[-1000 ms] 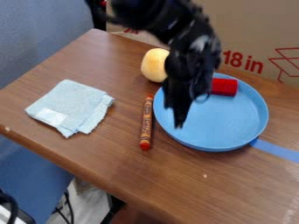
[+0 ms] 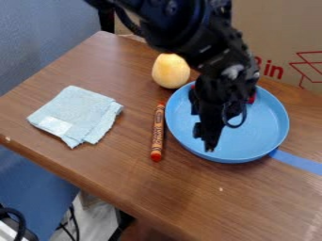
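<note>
My black gripper (image 2: 219, 130) hangs over the blue plate (image 2: 258, 141), its fingertips low near the plate's middle-left; whether it holds anything is hard to see. A red object (image 2: 251, 97) is mostly hidden behind it at the plate's back. An orange-brown marker with a red cap (image 2: 157, 134) lies just left of the plate. A yellow rounded object (image 2: 171, 71) sits behind the plate.
A folded light-blue cloth (image 2: 75, 115) lies on the left of the wooden table (image 2: 101, 179). A cardboard box (image 2: 283, 52) stands at the back. The table's front is clear; its left edge drops away.
My gripper has moved right and down over the plate, now covering most of the red object at the back.
</note>
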